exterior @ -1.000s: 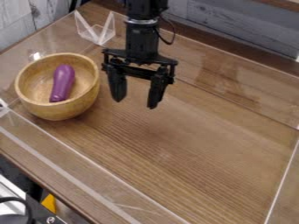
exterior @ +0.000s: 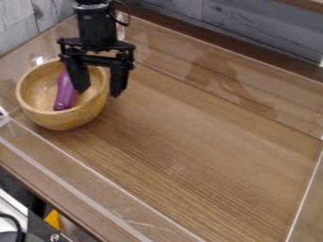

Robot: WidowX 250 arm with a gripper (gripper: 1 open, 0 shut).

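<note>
My black gripper [exterior: 96, 76] hangs over the round wooden bowl [exterior: 60, 115] at the upper left, its two fingers open and spread apart. A purple oblong object [exterior: 66, 89] lies in the bowl, just left of and beside my left finger. I cannot tell whether the finger touches it.
The wooden tabletop [exterior: 214, 142] is clear across the middle and right. Low edges border it along the back and right. Something small and yellow [exterior: 53, 218] and a dark cable lie beyond the table's edge at the bottom left.
My gripper has moved left from the open tabletop to above the bowl, beside the purple object. The bowl and purple object look unmoved.
</note>
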